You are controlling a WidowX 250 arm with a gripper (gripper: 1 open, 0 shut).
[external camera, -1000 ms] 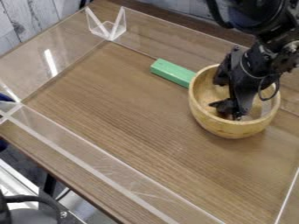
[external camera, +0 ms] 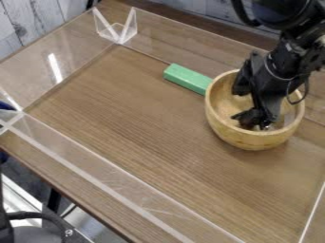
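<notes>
A round tan bowl sits at the right of the wooden table. My black gripper reaches down into it from the upper right, its fingers open over the bowl's inside. Some dark and light shapes lie at the bowl's bottom beneath the fingers; whether an object is there is hard to tell.
A green block lies just left of the bowl. A clear bracket-like piece is at the back left. The left and middle of the table are clear. Dark equipment stands at the lower left edge.
The gripper has shifted slightly within the bowl. The bowl and green block look nearly unchanged.
</notes>
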